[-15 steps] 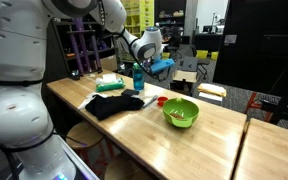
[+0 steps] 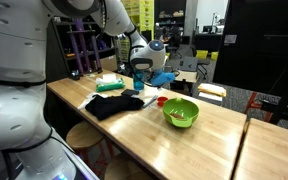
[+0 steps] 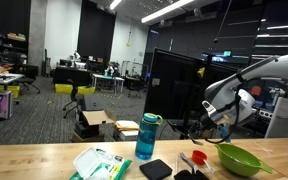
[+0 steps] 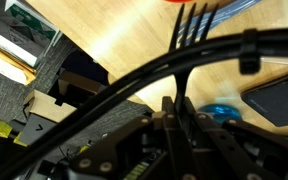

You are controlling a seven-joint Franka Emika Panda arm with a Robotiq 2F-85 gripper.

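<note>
A dark fork (image 4: 190, 45) stands out from my gripper in the wrist view, tines pointing away, with the fingers shut on its handle. A black cable crosses in front of part of it. In exterior view 1 my gripper (image 2: 165, 78) hangs above the far side of the table, beyond the green bowl (image 2: 181, 112) and a small red bowl (image 2: 162, 100). From the second exterior view, the gripper (image 3: 220, 130) is above and behind the green bowl (image 3: 245, 160). The fork is too small to make out clearly in the exterior views.
A blue bottle (image 3: 148, 136) stands left of the red bowl (image 3: 199, 157). Dark cloth (image 2: 116, 105), a green packet (image 2: 106, 79) and a white container (image 3: 95, 160) lie farther left. Bare table (image 2: 199, 145) extends in front of the green bowl.
The arm has come down in exterior view 1, its wrist now lower over the table's far side. Bowls, bottle and cloth have stayed put.
</note>
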